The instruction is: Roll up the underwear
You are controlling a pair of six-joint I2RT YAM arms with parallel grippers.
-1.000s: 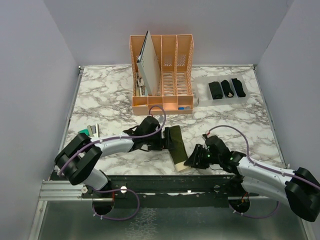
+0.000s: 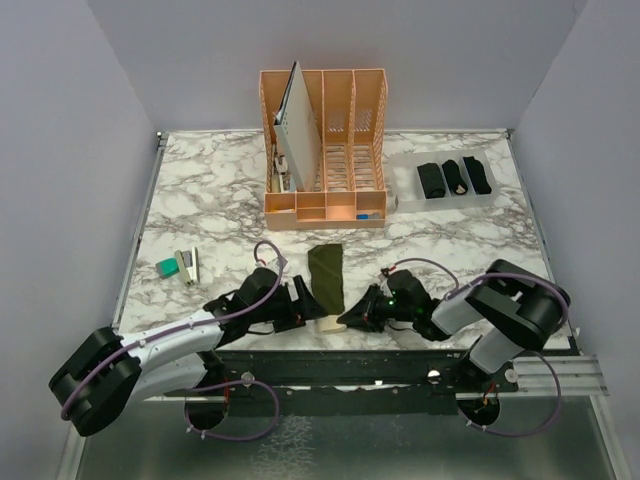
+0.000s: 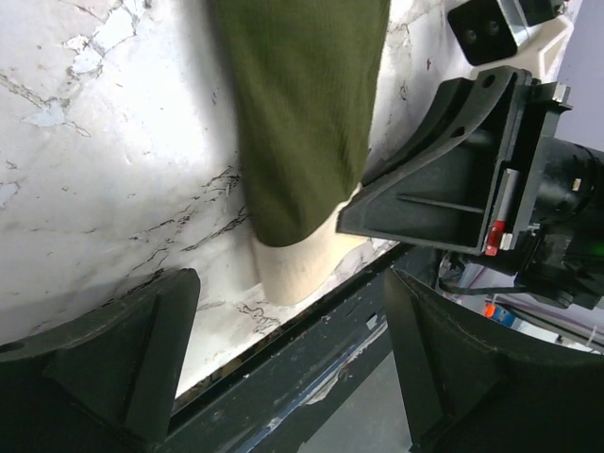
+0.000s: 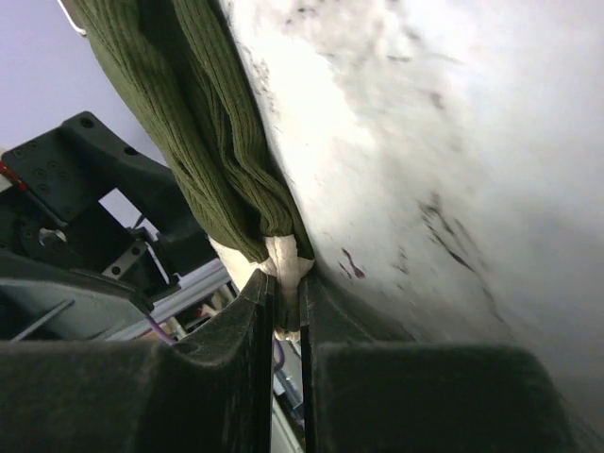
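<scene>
A dark green strip of folded underwear [image 2: 326, 275] lies lengthwise on the marble table, its pale waistband end [image 2: 331, 324] toward the front edge. In the right wrist view my right gripper is shut on the waistband [image 4: 286, 269] end, pinching one side of it; the green cloth [image 4: 203, 123] trails away from the fingers. My left gripper stands open, the pale waistband end showing between and beyond its fingers, apparently without contact. From above, the left gripper [image 2: 312, 305] is at the underwear's left, close to the waistband end.
An orange organizer [image 2: 325, 215] with a binder stands at the back. To its right, a clear tray [image 2: 405, 185] holds several dark rolls. A green item [image 2: 167, 268] and a stapler [image 2: 187, 265] lie at left. The table's front edge is close to both grippers.
The underwear has shifted left and turned straighter, its waistband end moving left with my right gripper. My left gripper has come down toward the front edge, near the waistband end.
</scene>
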